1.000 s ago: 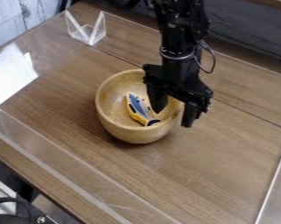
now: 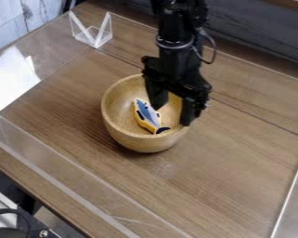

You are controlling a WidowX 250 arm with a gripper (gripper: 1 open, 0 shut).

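A black robot gripper (image 2: 176, 98) reaches down from the top over a round wooden bowl (image 2: 116, 125). Its fingers stand apart over the right part of the bowl. Inside the bowl lies a small yellow and blue object (image 2: 149, 116), left of the gripper and not held.
A clear plastic holder (image 2: 92, 30) sits at the back left, with a white sheet (image 2: 7, 76) at the left edge. The wooden table (image 2: 226, 177) is bare to the right and front. Cables lie at the bottom left.
The gripper has moved left, from the bowl's right rim to over the bowl. The bowl and its contents look essentially unchanged.
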